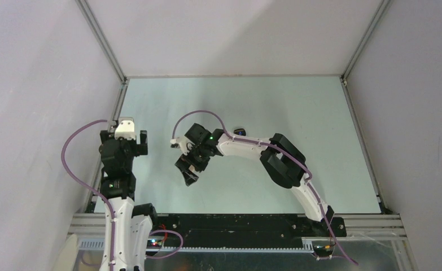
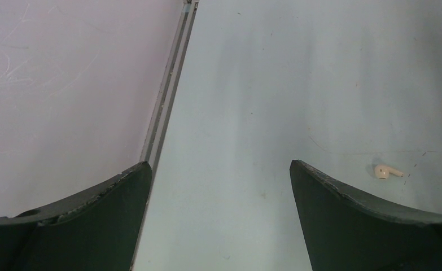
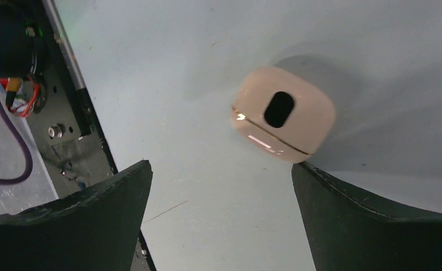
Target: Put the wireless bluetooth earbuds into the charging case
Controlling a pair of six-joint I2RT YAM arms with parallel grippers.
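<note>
In the right wrist view the pale charging case (image 3: 311, 110), with a dark oval on its face and a seam line, looks shut. It rests on the table beyond my right gripper, which is open with nothing between its fingers. The right fingertip overlaps the case's near corner in this view; I cannot tell whether they touch. A pale earbud (image 2: 382, 171) lies on the table, beyond the right finger of my left gripper, which stands open and empty at the table's left side. No second earbud can be made out.
A small dark object (image 1: 239, 131) lies behind the right arm (image 1: 244, 148), which reaches across the table's middle. A metal rail (image 2: 165, 101) and a wall border the left side. The table's back and right are clear.
</note>
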